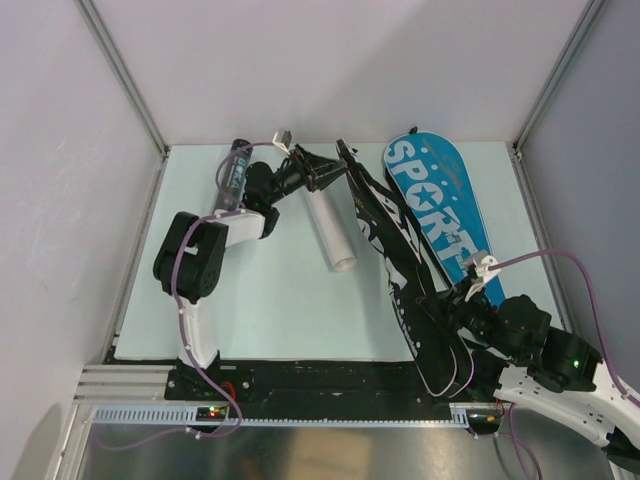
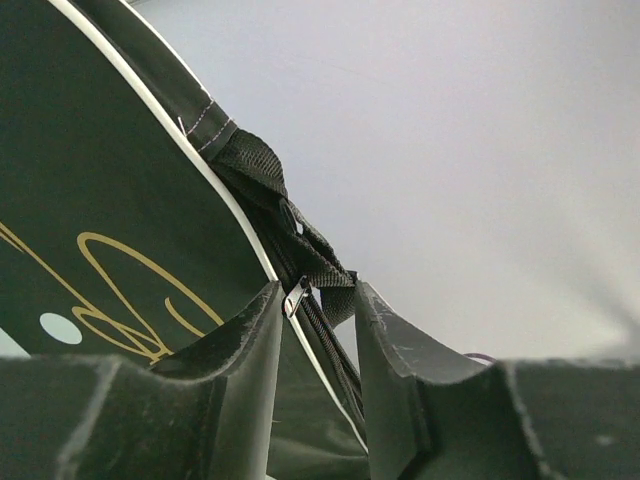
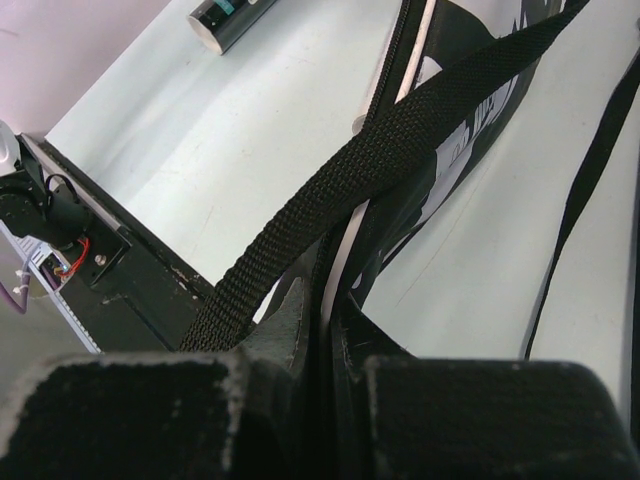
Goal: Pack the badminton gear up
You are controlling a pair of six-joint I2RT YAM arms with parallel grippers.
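A long black racket bag [image 1: 385,232] with white print stretches from the back middle to the front right. My right gripper [image 1: 440,305] is shut on its edge near the front end; in the right wrist view the black fabric and pale piping [image 3: 345,245] run between the fingers. At the bag's far end, my left gripper [image 1: 338,168] stands part open. In the left wrist view a small metal zipper pull [image 2: 296,297] and the zipper line lie between its fingertips, with a gap still showing. A black webbing loop [image 2: 315,255] hangs beside the pull.
A blue bag marked SPORT [image 1: 435,195] lies flat at the right. A white tube [image 1: 330,230] lies mid-table and a dark tube [image 1: 233,178] at the back left, partly behind the left arm. The table's left front is clear.
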